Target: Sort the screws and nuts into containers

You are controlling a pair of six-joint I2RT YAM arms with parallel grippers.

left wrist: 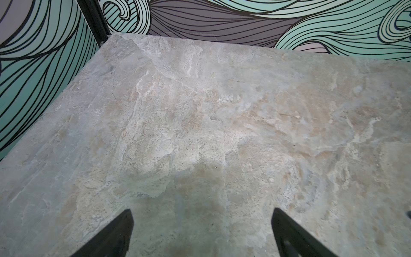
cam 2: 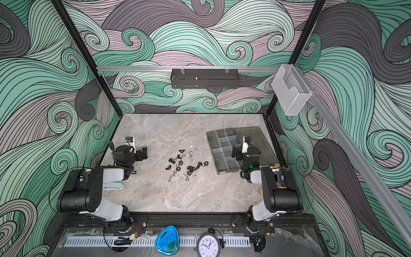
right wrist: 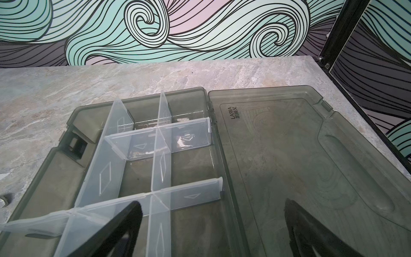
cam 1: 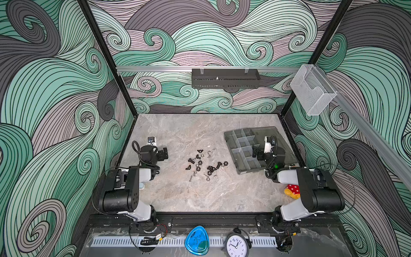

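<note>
A loose pile of black and silver screws and nuts [cam 1: 199, 163] lies mid-table, between the two arms. To its right rests a grey see-through box [right wrist: 179, 165] with clear dividers, its lid [right wrist: 278, 150] folded open flat on the right. The compartments in the right wrist view look empty. Over the box hovers my right gripper, its dark fingers wide apart and nothing between them. My left gripper is above bare table left of the pile, with its fingers [left wrist: 115, 233] spread and only tabletop showing between them.
A red and yellow object [cam 1: 292, 191] sits by the right arm's base. A light, flat object [cam 2: 113, 186] lies under the left arm. The back and front middle of the table [cam 1: 179, 128] are free. Walls enclose the back and sides.
</note>
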